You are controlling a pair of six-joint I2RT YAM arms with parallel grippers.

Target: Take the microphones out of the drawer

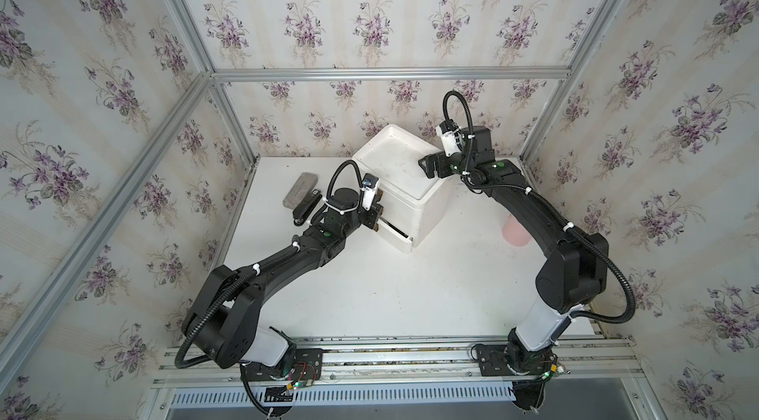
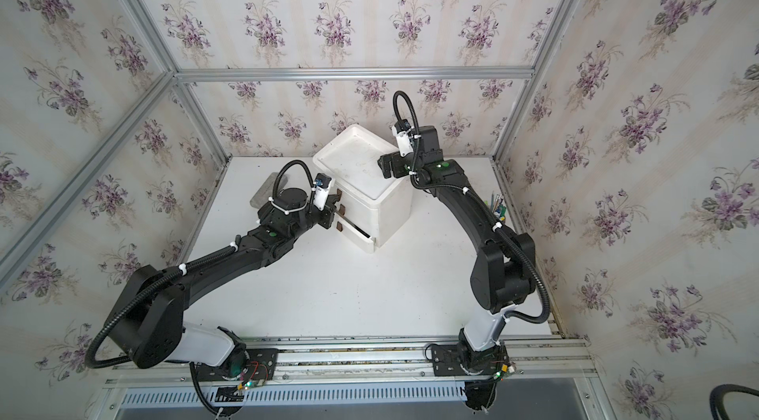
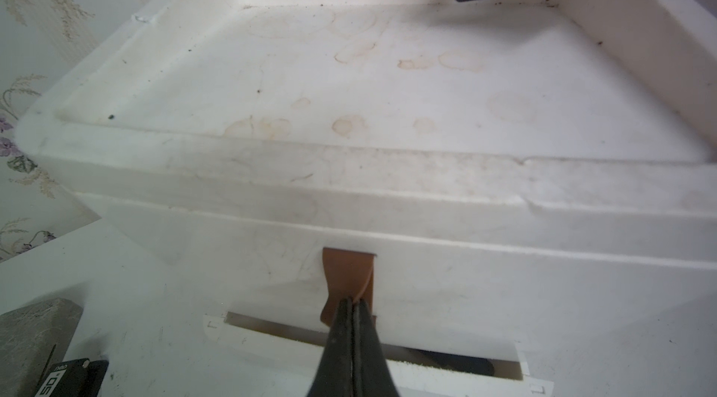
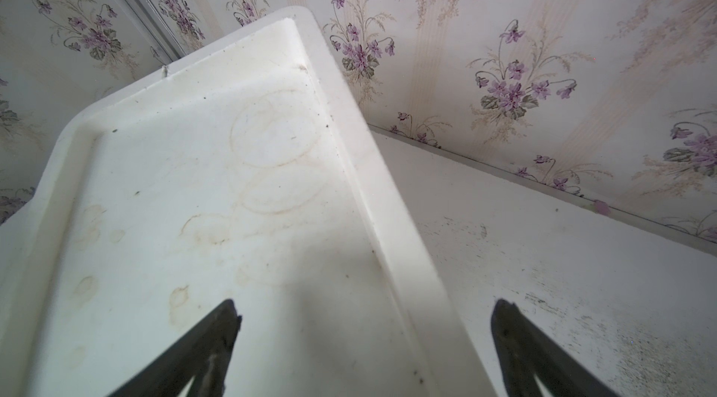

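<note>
The white drawer unit (image 1: 434, 214) stands at the middle of the table, its lowest drawer (image 3: 478, 377) pulled slightly out with a dark gap behind its front. A brown leather tab (image 3: 348, 270) hangs on the front above that drawer. My left gripper is shut on the tab's lower part, its fingertips pressed together. Over the right part of the unit's tray-like top, my right gripper is open with nothing between its fingers. No microphone can be made out; a dark shape (image 3: 463, 363) inside the drawer gap is too hidden to identify.
A grey block (image 1: 300, 190) and a black case-like object (image 1: 306, 207) lie left of the unit, close to my left arm. A pink round object (image 1: 516, 231) sits on the right, partly behind my right arm. The table's front middle is clear.
</note>
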